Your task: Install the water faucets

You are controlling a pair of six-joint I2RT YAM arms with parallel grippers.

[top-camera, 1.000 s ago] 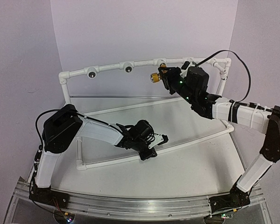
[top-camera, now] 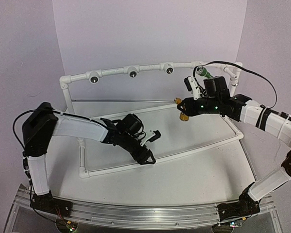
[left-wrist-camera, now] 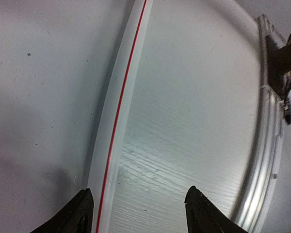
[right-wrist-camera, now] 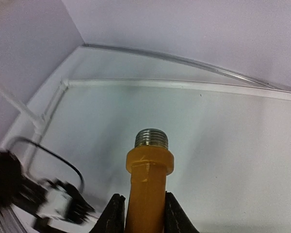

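A yellow faucet (top-camera: 183, 116) is held by my right gripper (top-camera: 184, 107), below the upper pipe; in the right wrist view the faucet body (right-wrist-camera: 148, 189), with its threaded end (right-wrist-camera: 151, 138), points up between the fingers. Three white fittings with open round sockets (top-camera: 93, 79) (top-camera: 133, 73) (top-camera: 169, 70) line the upper pipe. A green faucet (top-camera: 202, 71) sits at the pipe's right part. My left gripper stands open over the lower pipe (left-wrist-camera: 111, 131), nothing between its fingers.
The white board (top-camera: 203, 170) is clear in front of the frame. An aluminium rail (top-camera: 145, 208) runs along the near edge, and walls enclose the sides and back.
My right gripper has moved down from the upper pipe with the yellow faucet, uncovering a socket and the green faucet. The left arm has shifted slightly up and left.
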